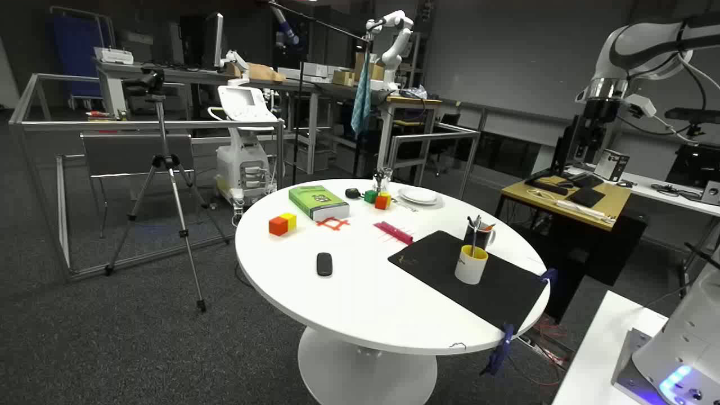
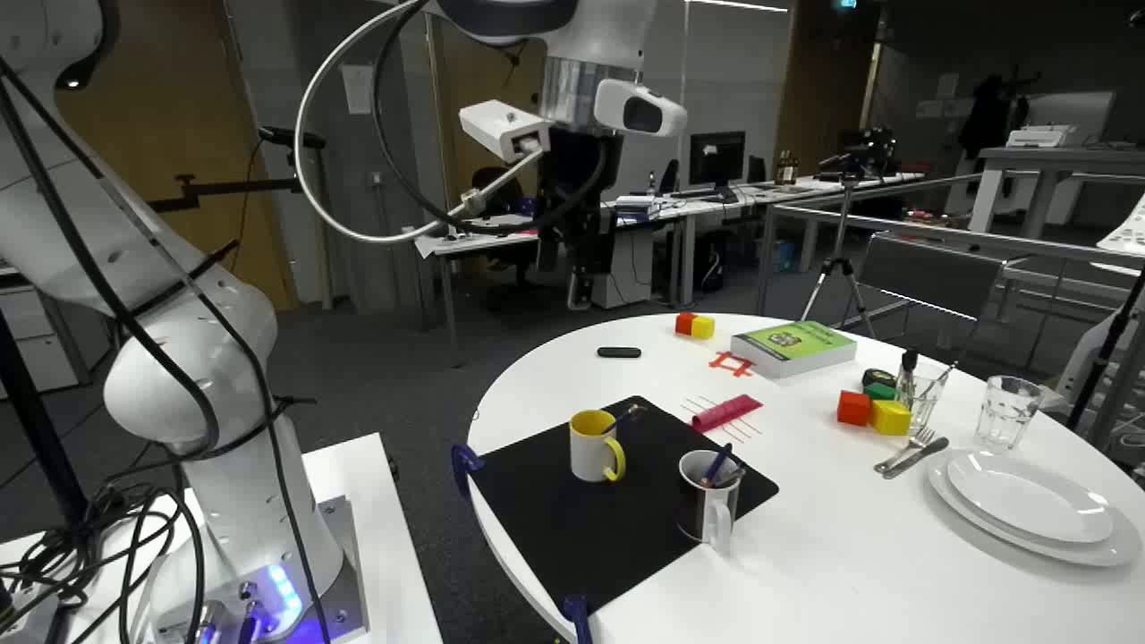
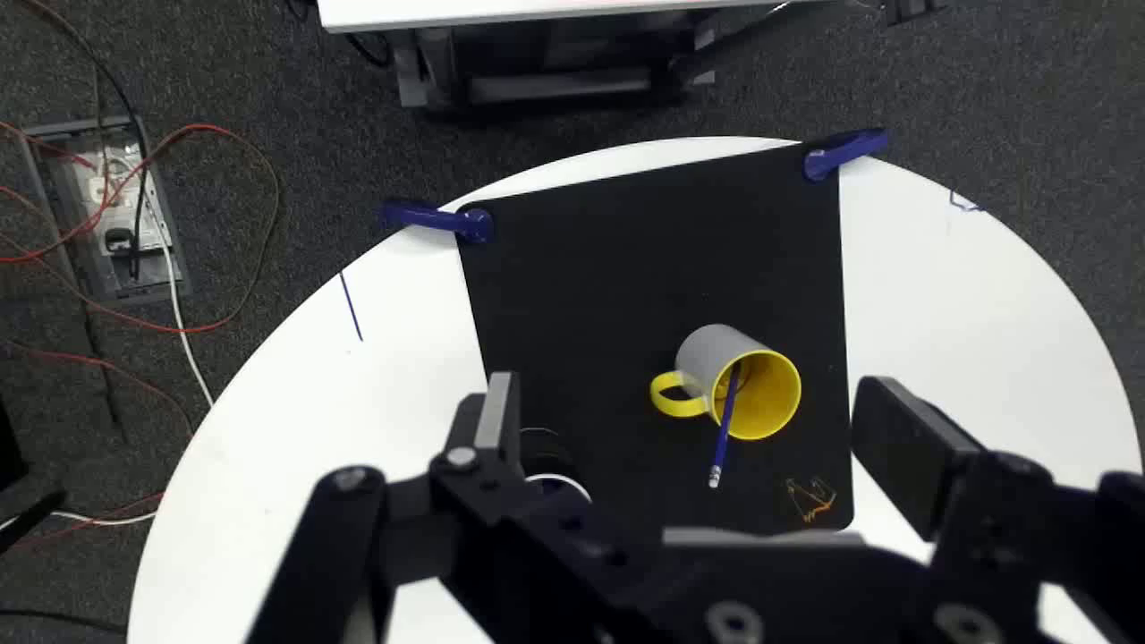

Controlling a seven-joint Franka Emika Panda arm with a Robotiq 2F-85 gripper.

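Note:
My gripper is open, its fingers (image 3: 499, 413) spread wide with nothing between them. It hangs well above the table, toward the robot's side, as exterior view 2 shows. Below, a white mug with yellow inside (image 2: 593, 447) stands upright on a black mat (image 2: 537, 510); a blue pencil (image 3: 727, 419) leans out of it. In the wrist view this mug (image 3: 721, 360) appears between the fingers but far beneath them. A second mug, dark on one side (image 2: 708, 503), stands close by with several pens in it; the gripper mostly covers it in the wrist view.
Blue clamps (image 3: 435, 219) pin the mat at the white round table's edge. Farther off lie red and yellow blocks (image 1: 278, 225), a green book (image 2: 794, 343), a red marked strip (image 2: 726, 412), a black oblong object (image 1: 324, 264), glasses (image 2: 1006, 411), cutlery (image 2: 908, 455) and white plates (image 2: 1030, 504).

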